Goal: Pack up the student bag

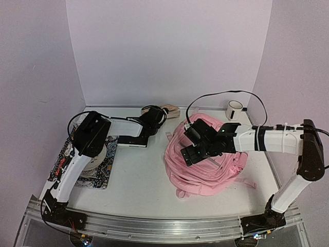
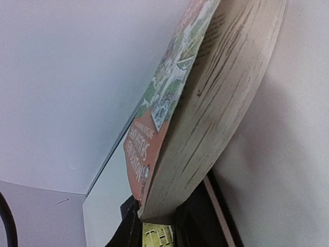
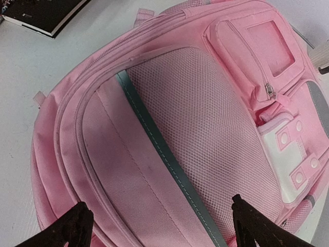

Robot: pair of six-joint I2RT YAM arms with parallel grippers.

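A paperback book with an orange, illustrated cover stands tilted in the left wrist view, its page edges showing. Its lower end is pinched between the fingers of my left gripper. From above, the same book is partly hidden by the left arm at the back of the table. The pink backpack lies at the right, its mesh and zipped pocket visible in the right wrist view. Over it hovers my right gripper, open with nothing between its fingers.
A black notebook lies under the left arm. Toward the left, a patterned mat carries a pale plate. A white mug stands behind the backpack. The table's front middle is clear.
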